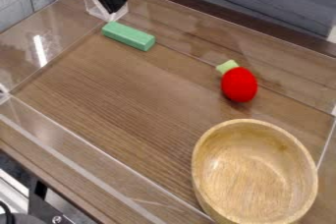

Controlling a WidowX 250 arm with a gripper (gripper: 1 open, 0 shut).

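Note:
My gripper (105,0) is at the upper left, raised near the back edge, a pale translucent shape at its tip; whether it is open or shut is unclear. Below and right of it a green block (128,35) lies on the wooden table. A red rounded object (239,84) sits at the right, with a small pale green piece (225,67) just behind it. A large empty tan bowl (252,172) stands at the lower right.
The middle and lower left of the wooden table (118,120) are clear. Walls border the back and left.

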